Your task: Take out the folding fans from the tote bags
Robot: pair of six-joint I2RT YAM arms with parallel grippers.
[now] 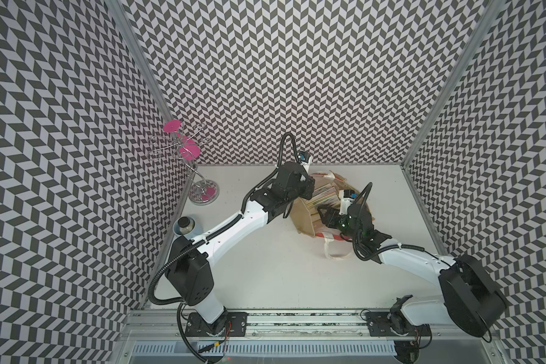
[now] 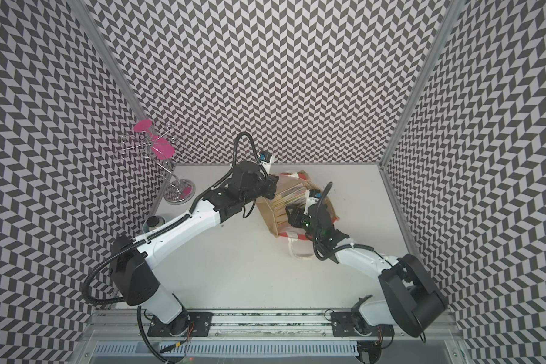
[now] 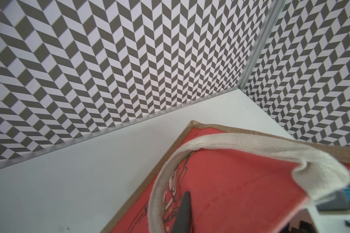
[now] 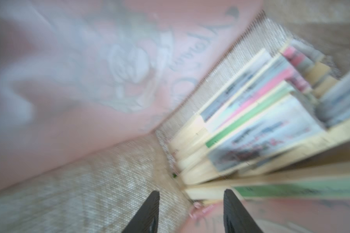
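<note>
The tote bag (image 1: 304,218), burlap with red printed faces, stands open at the table's middle right. Its white strap (image 3: 237,139) and red face (image 3: 237,186) fill the lower left wrist view. Several folding fans with wooden ribs lie bundled inside, blurred in the right wrist view. My left gripper (image 1: 306,185) is at the bag's back left edge, its tip showing by the strap; whether it holds anything is unclear. My right gripper is part open inside the bag mouth, nothing between its fingers, pointing at the fans.
A chrome stand with pink discs (image 1: 203,193) stands at the back left, and a blue cup (image 1: 187,235) at the left edge. The table's front middle and back right are clear. Patterned walls enclose the sides and back.
</note>
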